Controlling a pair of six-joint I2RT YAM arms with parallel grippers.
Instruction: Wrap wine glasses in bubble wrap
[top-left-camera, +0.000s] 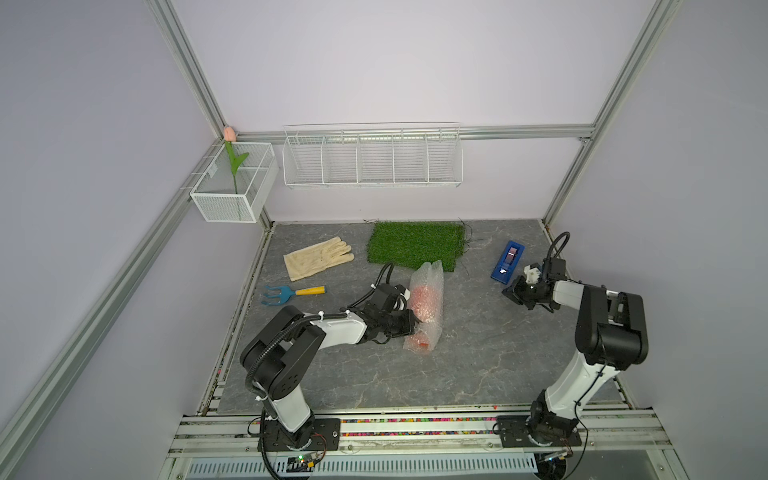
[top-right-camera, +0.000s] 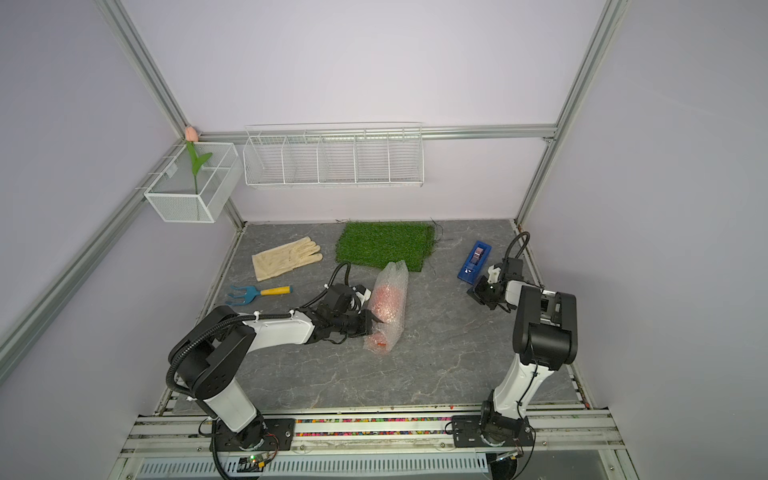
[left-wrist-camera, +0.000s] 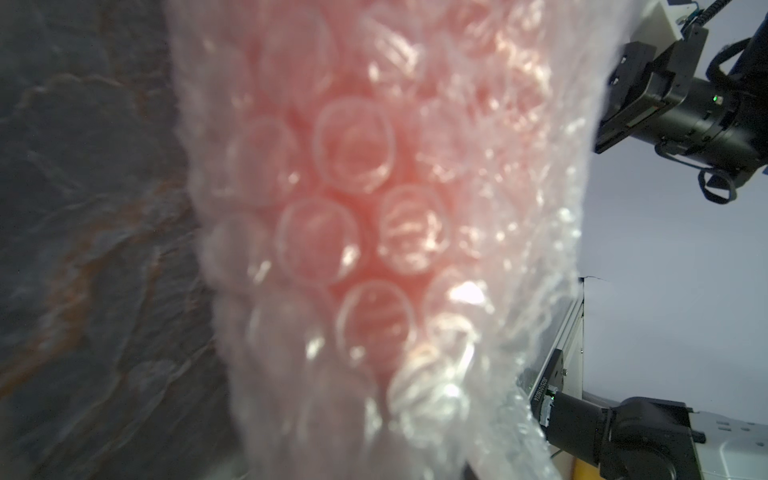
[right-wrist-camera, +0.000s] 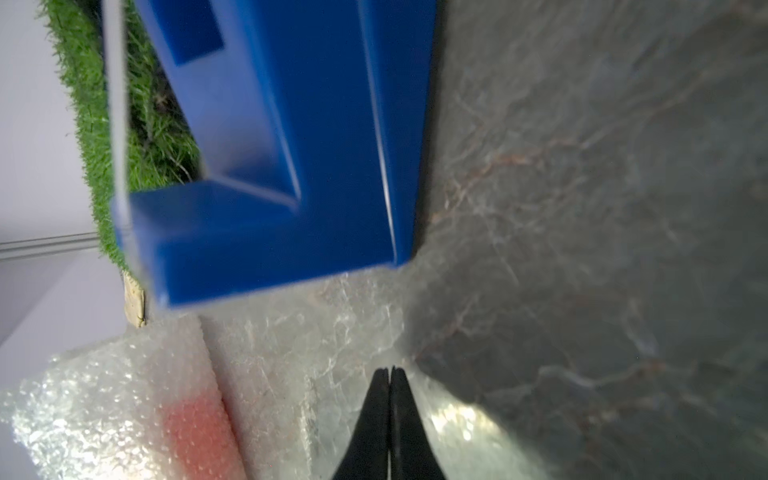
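A bubble-wrap roll (top-left-camera: 429, 300) with a reddish thing inside lies lengthwise on the middle of the table; in the left wrist view the wrap (left-wrist-camera: 368, 216) fills most of the picture. My left gripper (top-left-camera: 412, 321) is against its left side, fingers closed on the wrap, the fingertips mostly hidden. At the right, my right gripper is shut, nothing showing between its fingers. It is just in front of the blue tape dispenser (right-wrist-camera: 336, 144), apart from it. In the right wrist view the roll (right-wrist-camera: 120, 400) shows at lower left.
Behind the roll lies a green turf mat (top-left-camera: 416, 244). A cream glove (top-left-camera: 318, 257) and a blue-and-yellow hand fork (top-left-camera: 292, 293) rest on the left. A wire rack (top-left-camera: 373, 158) hangs on the back wall. The table's front is clear.
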